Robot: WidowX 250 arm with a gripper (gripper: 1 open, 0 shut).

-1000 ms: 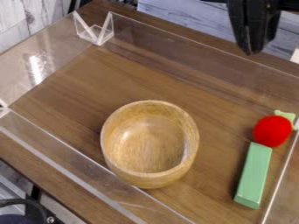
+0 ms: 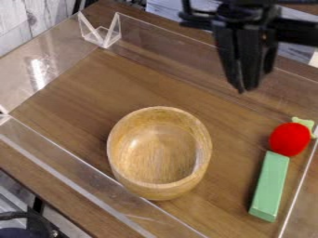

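Note:
My dark gripper (image 2: 248,76) hangs at the top right of the camera view, above the wooden table, with its fingertips pointing down and looking shut, nothing visible between them. Below and to its left sits an empty round wooden bowl (image 2: 159,152). At the right, a red ball-shaped object (image 2: 288,138) lies by a small pale green piece (image 2: 302,123), just above a long light green block (image 2: 269,186).
Clear plastic walls (image 2: 74,172) border the table along the near left and the back, with a clear bracket (image 2: 102,28) at the back left corner. The table's back and left are bare.
The gripper has come down lower into view and a little to the left. The bowl and the objects at the right have not moved.

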